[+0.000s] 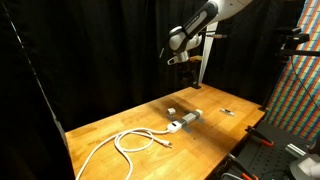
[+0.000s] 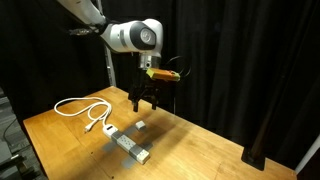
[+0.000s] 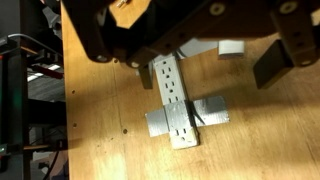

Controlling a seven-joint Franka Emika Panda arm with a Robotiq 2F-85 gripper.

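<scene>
A white power strip lies on the wooden table, held by silver tape across it. Its white cable curls over the table to the left in exterior view 1. Beside the strip sits a small white block; in the wrist view the block shows near the top, between my fingers' sides. Above the table hangs my gripper, pointing down and open, apart from strip and block. Dark fingers frame the wrist view with an empty gap between them.
A small object lies toward the table's right side in exterior view 1. Black curtains stand behind the table. Bare wood spreads out on the right in exterior view 2.
</scene>
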